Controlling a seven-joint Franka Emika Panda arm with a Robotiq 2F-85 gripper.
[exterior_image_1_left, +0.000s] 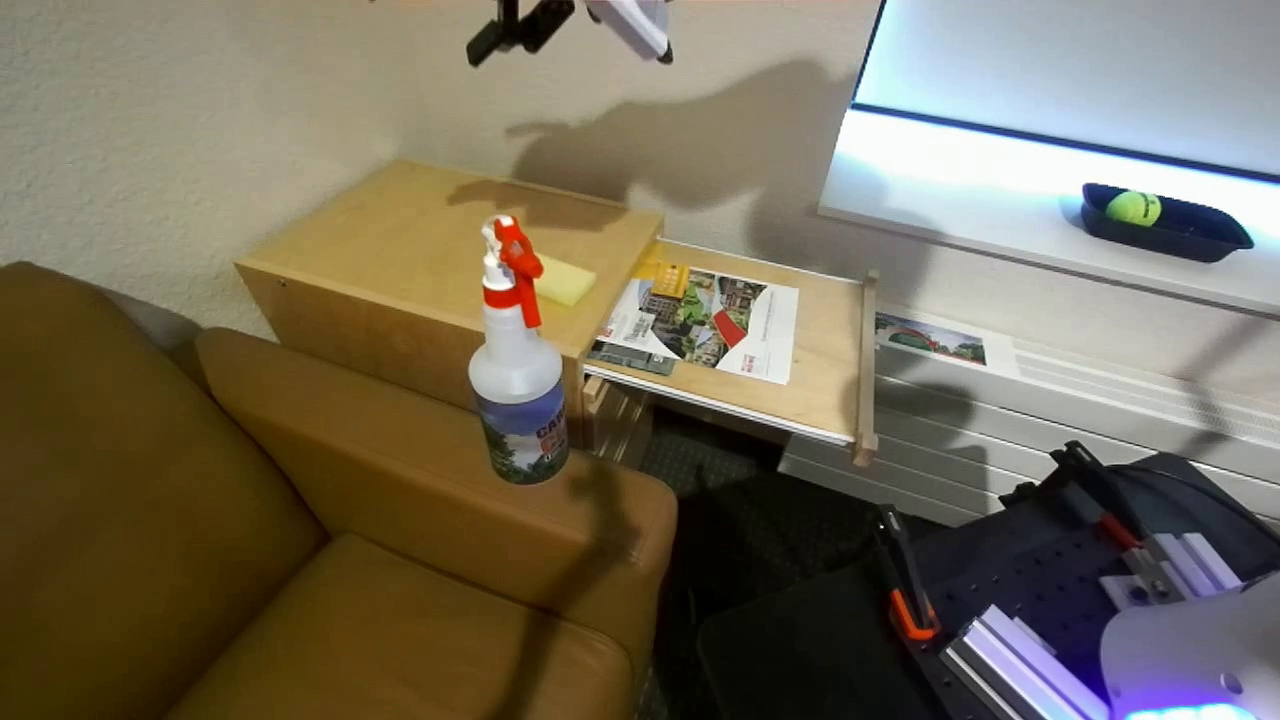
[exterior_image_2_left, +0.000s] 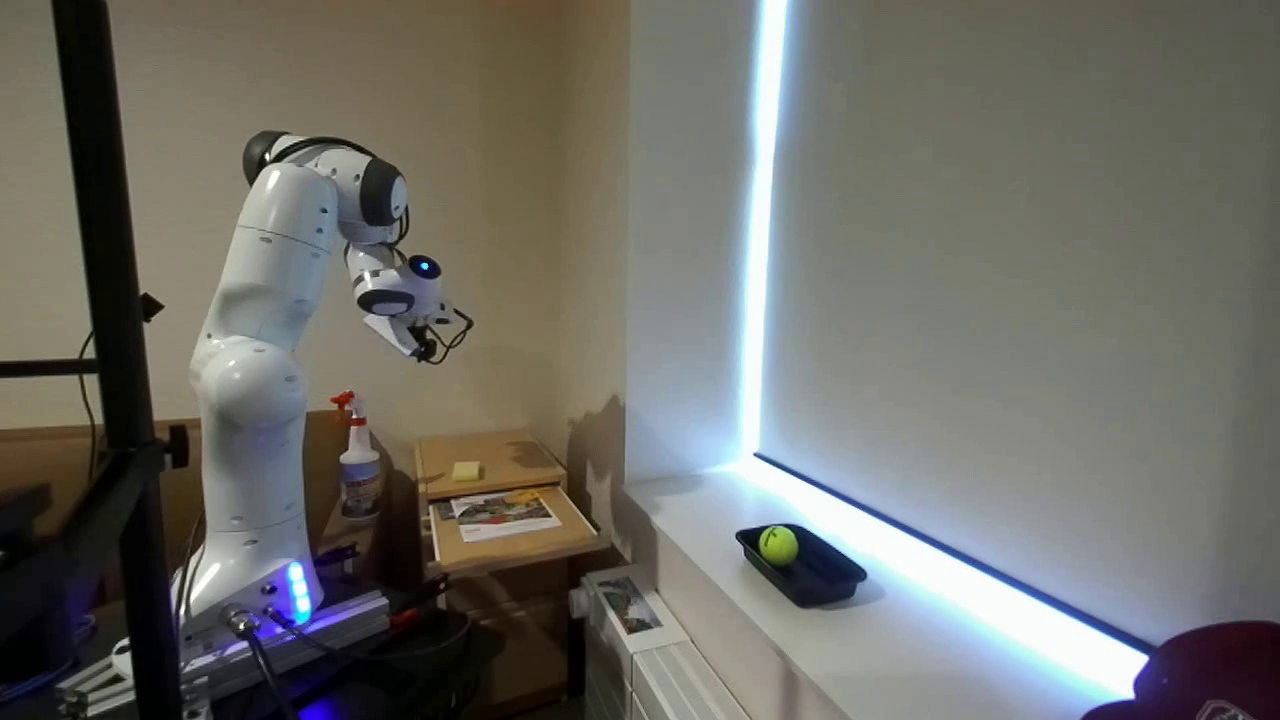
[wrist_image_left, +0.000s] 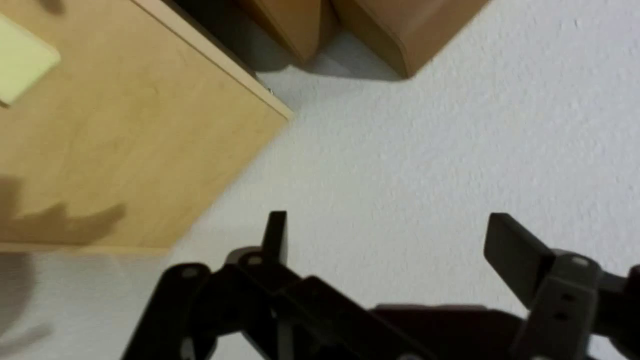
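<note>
In the wrist view my gripper is open, its black fingers wide apart with only pale wall between them. It hangs high above the wooden cabinet (wrist_image_left: 120, 138), apart from everything. On the cabinet top lies a flat yellow sponge (exterior_image_1_left: 564, 281), just inside the left edge of the wrist view. Below that top, the drawer (exterior_image_1_left: 828, 330) is pulled out, holding printed sheets (exterior_image_1_left: 708, 318) and a small yellow item (exterior_image_1_left: 669, 281). A white spray bottle (exterior_image_1_left: 518, 372) with a red trigger stands upright on the sofa's armrest.
A black tray (exterior_image_2_left: 806, 574) with a tennis ball (exterior_image_2_left: 779, 545) sits on the windowsill. The brown sofa (exterior_image_1_left: 396, 624) adjoins the cabinet, and a white radiator (exterior_image_1_left: 1080, 396) runs below the sill. Most of the cabinet top is bare.
</note>
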